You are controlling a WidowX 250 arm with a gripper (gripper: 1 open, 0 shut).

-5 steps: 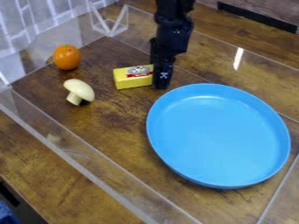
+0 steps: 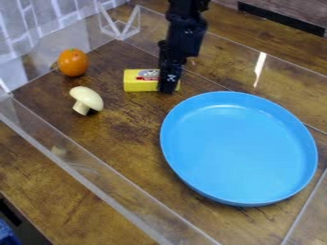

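A yellow box (image 2: 138,83) with a red and white label lies on the wooden counter, upper middle. My dark gripper (image 2: 170,75) comes down from the top onto the box's right end and is shut on it. The fingertips are small and partly lost against the dark wood.
A large blue plate (image 2: 238,148) fills the right foreground. An orange round fruit or vegetable (image 2: 73,62) and a pale mushroom (image 2: 86,100) lie to the left. Clear walls edge the upper left. Bare wood is free at the lower left and upper right.
The gripper has shifted slightly left, and the yellow box has shifted and turned a little, its right end now lower in view.
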